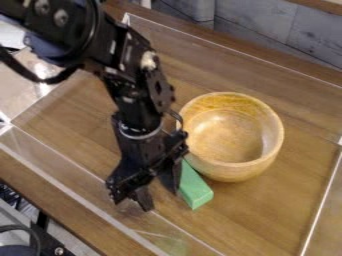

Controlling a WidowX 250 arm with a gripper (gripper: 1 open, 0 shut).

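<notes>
My black gripper (150, 186) is low over the wooden table at center-left, its fingers down beside a green block (193, 188). The block lies on the table just right of the fingers, under the front left of a light wooden bowl (241, 135). Whether anything is between the fingertips is hard to tell, as the gripper's body hides part of the block.
Bare table (281, 210) lies to the right of the bowl and behind it. A clear strip and the table's edge run along the lower left. Grey walls stand at the back.
</notes>
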